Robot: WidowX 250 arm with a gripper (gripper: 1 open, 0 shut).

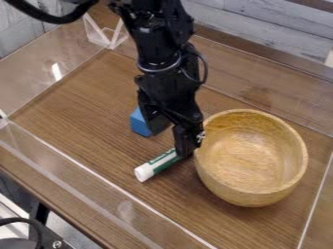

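Note:
My black gripper [166, 132] is at the centre of the camera view, its fingers pointing down and spread open. It hangs over a small blue block [139, 123], partly hidden behind it at the left, and a white-green cylindrical object [159, 166] lying diagonally on the wooden table just in front. A beige oval bowl [267, 160] sits to the right of the gripper. I cannot tell whether the gripper touches any of them.
The wooden table [72, 107] is clear to the left. A white wire-like object [101, 29] stands at the back left. A black cable lies at the lower left edge.

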